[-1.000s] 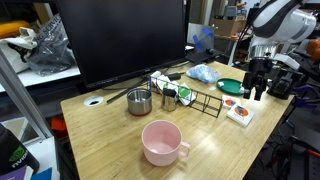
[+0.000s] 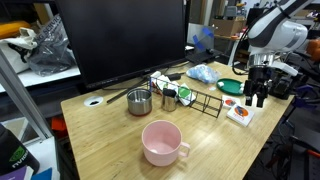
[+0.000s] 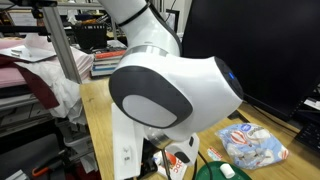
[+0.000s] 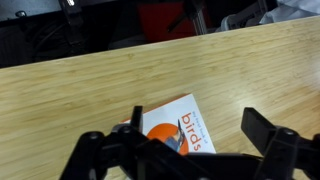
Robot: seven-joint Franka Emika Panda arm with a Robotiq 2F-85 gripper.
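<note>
My gripper (image 2: 255,99) is open over the right end of the wooden table, with nothing between its fingers. Just below and beside it lies a flat white book (image 2: 241,115) with a red-orange picture. From the wrist view, the book (image 4: 172,128) shows the word "birds" and an orange disc with a bird; its near part is hidden behind the gripper. The fingers (image 4: 272,140) stand wide apart at either side of it. The white arm (image 3: 165,85) covers much of exterior view 2.
A green plate (image 2: 231,86) and a clear bag (image 2: 203,73) lie behind the book. A black wire rack (image 2: 205,101), metal pot (image 2: 139,101) and pink mug (image 2: 162,143) stand further left. Bare table (image 2: 215,145) lies in front.
The gripper has come down slightly towards the table near the book. The book and the other objects have stayed in place.
</note>
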